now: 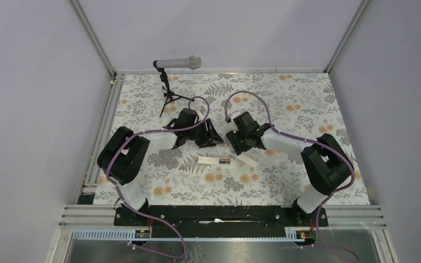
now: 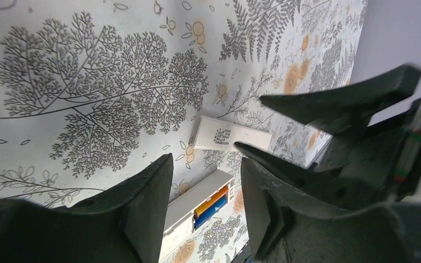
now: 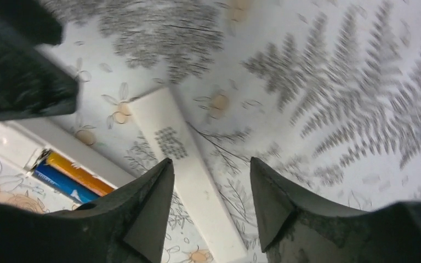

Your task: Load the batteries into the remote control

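Observation:
The white remote (image 1: pixel 207 160) lies face down on the patterned cloth. An orange battery (image 3: pixel 78 171) and a blue battery (image 3: pixel 60 182) rest side by side in its compartment, which is uncovered. Apart from it, to the right in the top view, is the flat white battery cover (image 1: pixel 246 159). Above the table, my left gripper stands part open, its fingers clear of the remote seen below. My right gripper is part open over the cover, with empty space between its fingertips and the table.
A microphone (image 1: pixel 178 63) on a small black tripod (image 1: pixel 169 94) stands at the back left. The two grippers are close together in mid-table. Bare cloth lies to the right and in front.

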